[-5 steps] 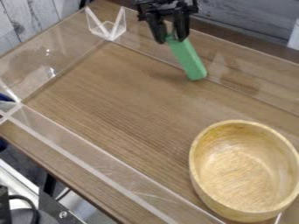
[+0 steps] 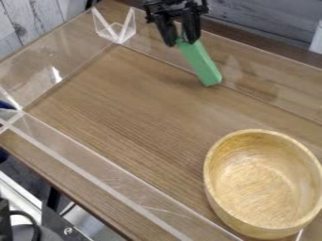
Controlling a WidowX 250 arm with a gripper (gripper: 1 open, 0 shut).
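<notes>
A long green object (image 2: 202,65) lies at the back of the wooden table, tilted away from the camera. The dark gripper (image 2: 179,30) is at its upper end; whether the fingers are closed on it or only around it is hard to tell at this size.
A pale wooden bowl (image 2: 259,183) stands at the front right. Clear plastic pieces (image 2: 115,25) are at the back left, and clear strips run along the left side. The middle of the table (image 2: 126,104) is bare.
The gripper and the green object's upper end have shifted very slightly to the left; otherwise little differs.
</notes>
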